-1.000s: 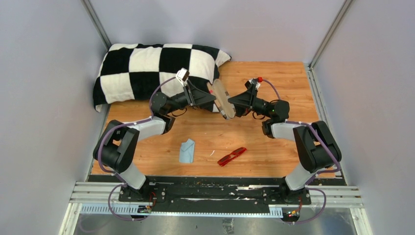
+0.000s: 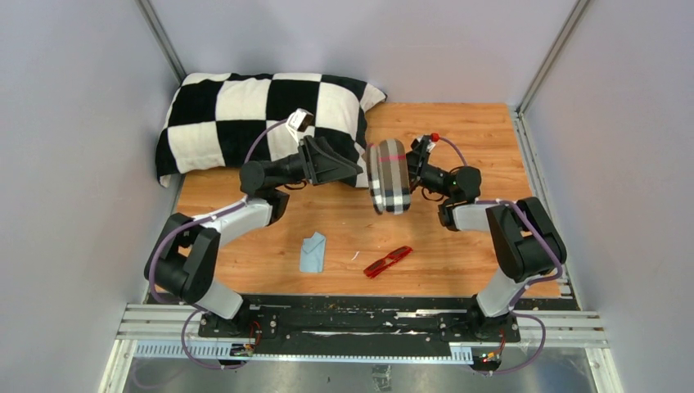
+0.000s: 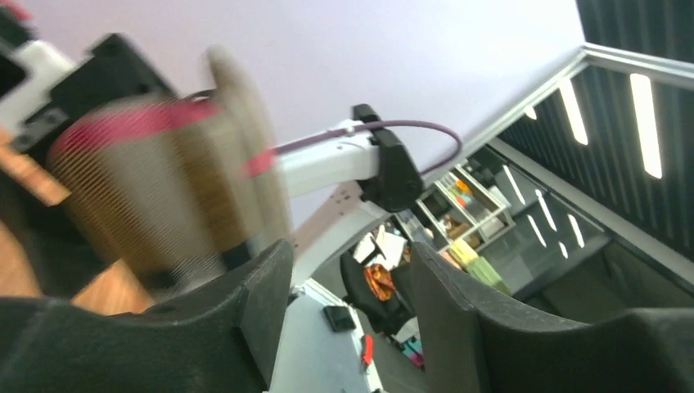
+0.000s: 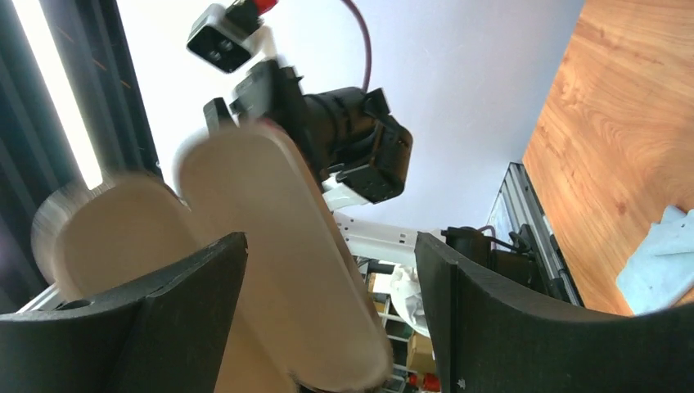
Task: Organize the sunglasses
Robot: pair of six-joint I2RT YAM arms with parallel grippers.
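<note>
A plaid sunglasses case (image 2: 387, 176) with a tan lining (image 4: 274, 254) is up in the air between the grippers, blurred in both wrist views. My left gripper (image 2: 352, 169) is just left of it, fingers apart, with no visible hold on it. My right gripper (image 2: 413, 168) is at the case's right side, part open; whether it grips the case is unclear. Red sunglasses (image 2: 387, 262) lie on the table below, and a light blue cloth (image 2: 312, 254) lies to their left, also seen in the right wrist view.
A checkered black-and-white pillow (image 2: 237, 123) lies at the back left. The wooden table (image 2: 442, 270) has free room at the front and back right. A small white strip lies between the cloth and sunglasses.
The case has swung from showing its tan inside to showing its plaid outside, shifting right and down. My left gripper has drawn slightly away from it.
</note>
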